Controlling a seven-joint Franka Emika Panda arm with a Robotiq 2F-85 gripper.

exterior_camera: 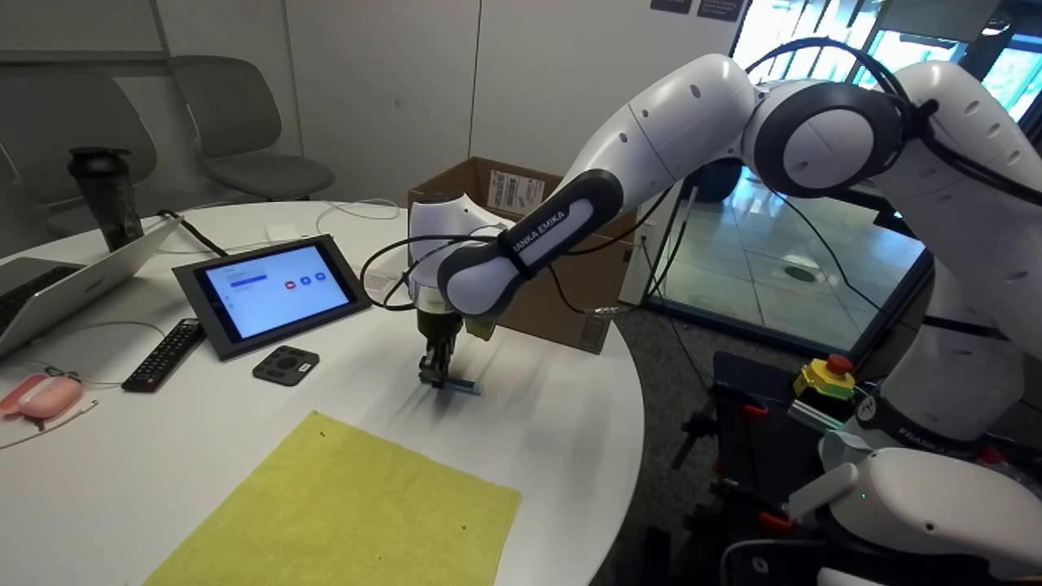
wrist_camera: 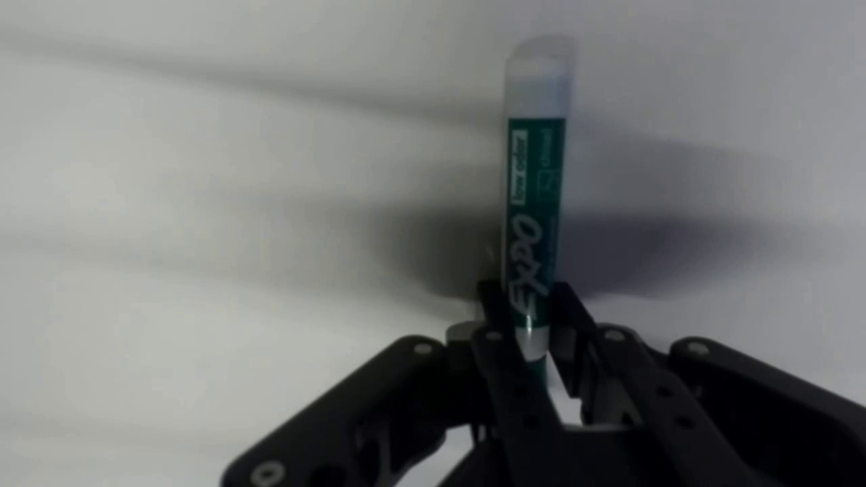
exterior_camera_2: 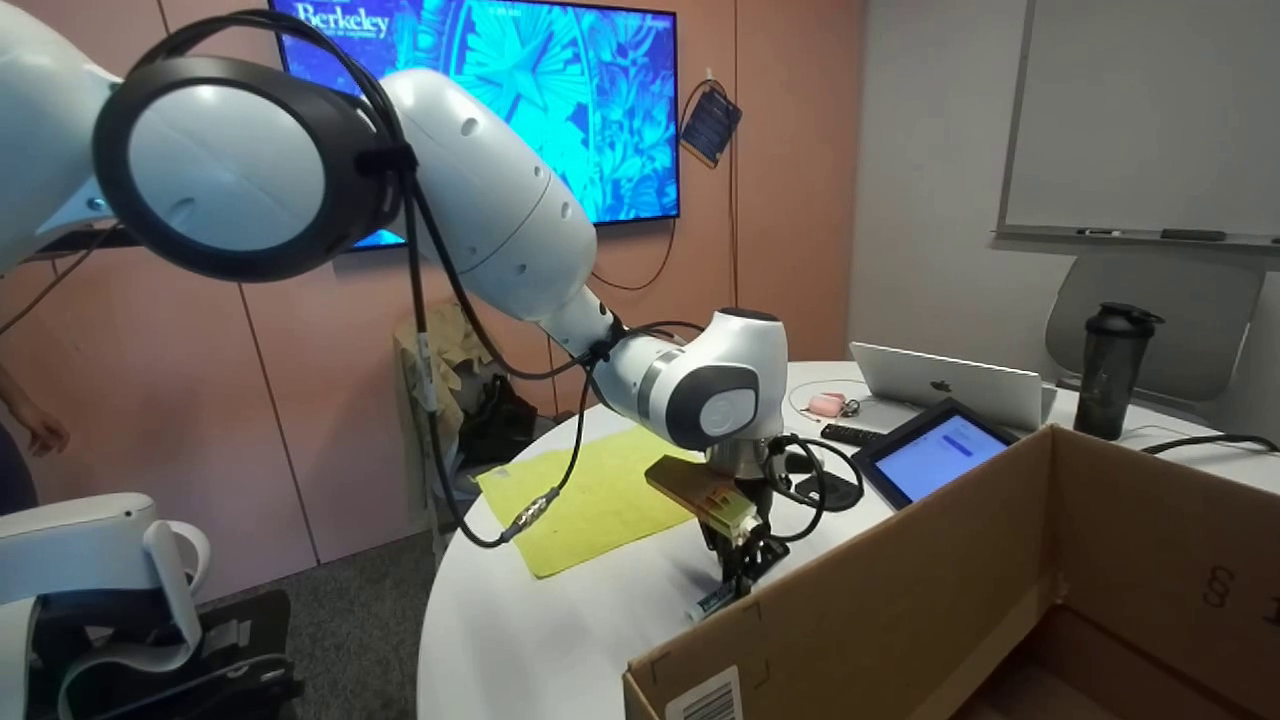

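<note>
Green-labelled Expo marker (wrist_camera: 533, 211) lies between the fingers of my gripper, which is shut on it near the end of its label. In the wrist view its pale end points up and away from the fingers, and a dark shadow falls on the white table around it. From the first exterior view, the marker (exterior_camera: 461, 387) sticks out to the right of my gripper (exterior_camera: 436, 379), low over the table; whether it touches the surface I cannot tell. The second exterior view shows my gripper (exterior_camera_2: 744, 564) close beside the cardboard box, partly behind its edge.
An open cardboard box (exterior_camera: 557, 303) stands behind the gripper. A yellow cloth (exterior_camera: 361, 508) lies in front. To the left are a tablet (exterior_camera: 278, 288), a small black device (exterior_camera: 286, 365), a remote (exterior_camera: 164, 356) and a laptop (exterior_camera: 83, 278). Table on the right is bare.
</note>
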